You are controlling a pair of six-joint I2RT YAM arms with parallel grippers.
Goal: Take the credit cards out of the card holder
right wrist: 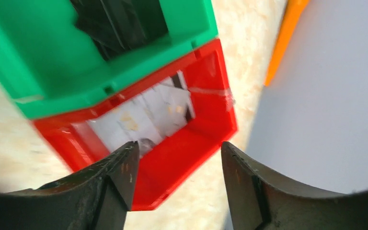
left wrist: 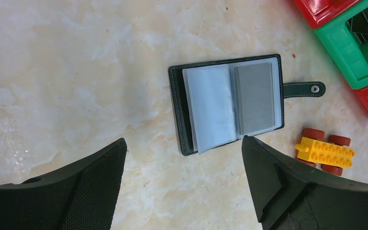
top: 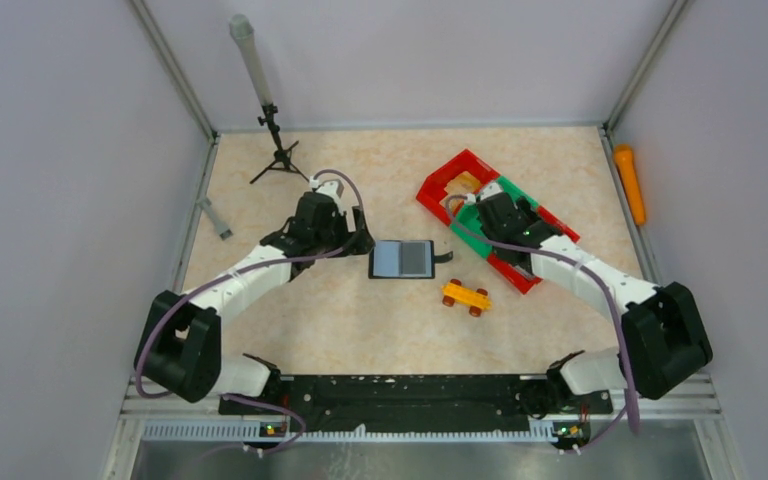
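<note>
An open dark card holder (top: 401, 259) with clear sleeves and a snap strap lies flat at mid-table. In the left wrist view it (left wrist: 210, 105) sits between and beyond the fingertips of my left gripper, which is open and empty. My right gripper hangs over the red and green bins at the right, fingers apart, nothing visible between them. Pale flat items (right wrist: 134, 115) lie in a red bin below it, blurred; whether they are cards I cannot tell.
A yellow toy car (top: 465, 298) sits below the holder. The red and green bins (top: 436, 180) fill the back right. A tripod (top: 280, 155) stands back left. The front left of the table is clear.
</note>
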